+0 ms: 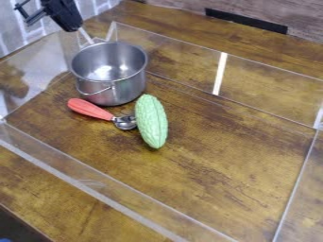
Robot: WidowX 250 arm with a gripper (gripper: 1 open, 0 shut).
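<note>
A steel pot [109,74] with a wire handle stands at the left of the wooden table. In front of it lies a red-handled scoop [91,109], its metal end next to a pale green bitter melon [151,121]. My black gripper [36,15] is at the top left edge, above and behind the pot and partly out of frame; its fingertips are too small to tell their state.
The wooden tabletop [228,151] is clear across the right. Clear plastic edging runs along the left and right sides, and a white tape strip [220,74] lies toward the back.
</note>
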